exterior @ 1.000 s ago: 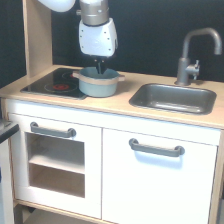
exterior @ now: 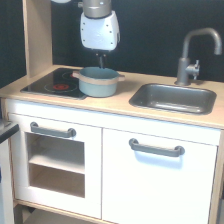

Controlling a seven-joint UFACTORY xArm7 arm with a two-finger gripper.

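Observation:
A grey-blue pot (exterior: 98, 87) with two side handles stands on the wooden counter, partly over the right side of the black stove top. The white hand of the arm hangs above it, and its dark, narrow gripper (exterior: 101, 60) points down at the pot's opening. The fingertips are small and blurred against the dark wall, so their spacing and any contact with the pot are unclear. The inside of the pot is mostly hidden.
The stove top (exterior: 58, 82) extends to the left of the pot. A metal sink (exterior: 174, 98) with a tall faucet (exterior: 187, 58) lies to the right, with a bare strip of counter (exterior: 127, 99) between. Below are a white door (exterior: 158, 180) and an open shelf (exterior: 58, 180).
The arm's hand has risen a little above the pot. The pot remains in about the same place on the counter.

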